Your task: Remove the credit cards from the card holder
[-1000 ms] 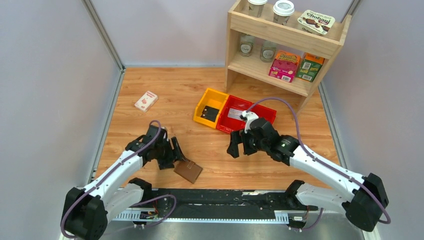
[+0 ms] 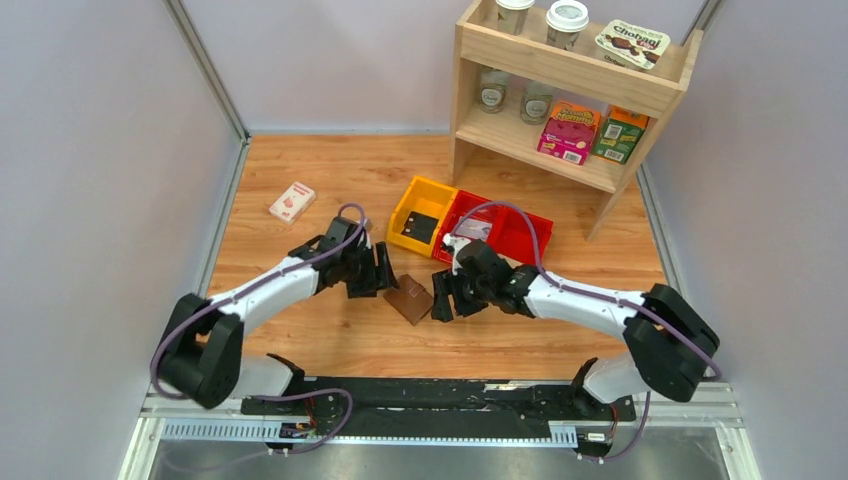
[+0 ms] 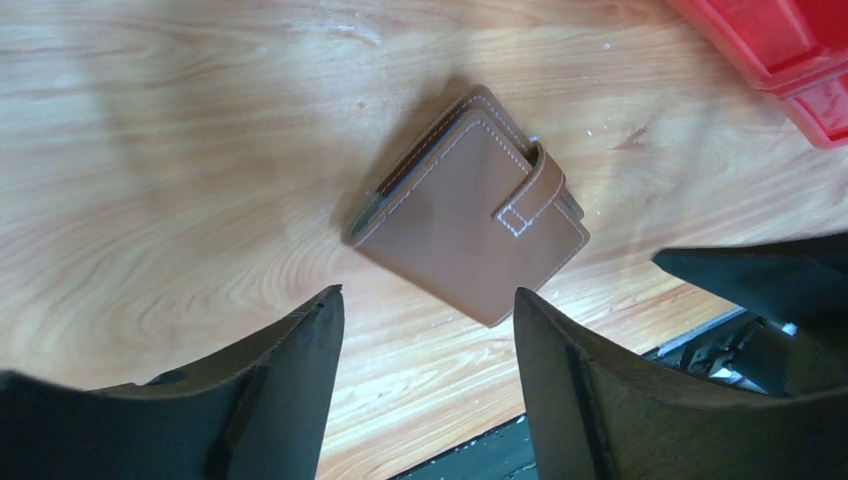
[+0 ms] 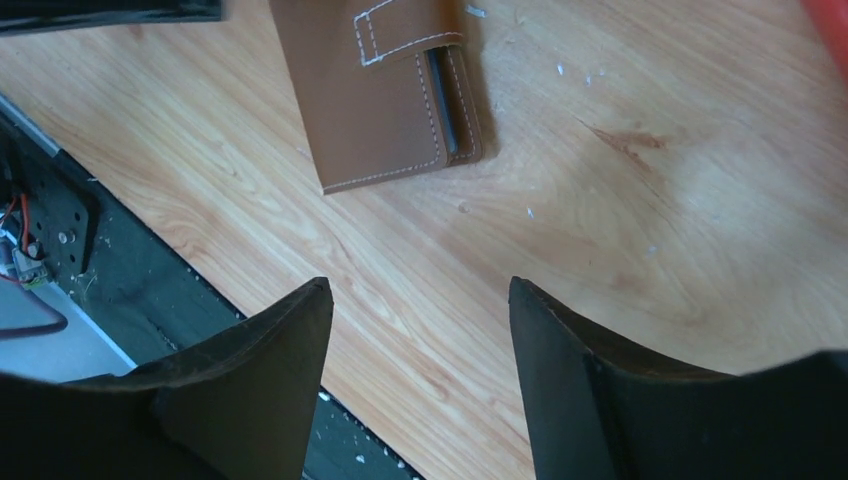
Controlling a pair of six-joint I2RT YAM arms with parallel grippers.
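The brown card holder (image 2: 409,300) lies flat on the wooden table between my two grippers, its strap (image 3: 530,190) folded over one edge. Dark card edges show faintly along its open side in the left wrist view. My left gripper stands open just beside the holder, with nothing between its fingers. On the other side is my right gripper, open and empty, a short way from the holder's edge (image 4: 390,178). How many cards are inside cannot be told.
Behind the holder sit a yellow bin (image 2: 400,213) with a dark item in it and a red bin (image 2: 541,232) with a pale card-like piece. A white card box (image 2: 292,202) lies at the back left. A wooden shelf (image 2: 560,66) stands at the back right.
The card holder has shifted right and away from the table's front edge, my left gripper moving along beside it. My right gripper has come left, closer to the holder.
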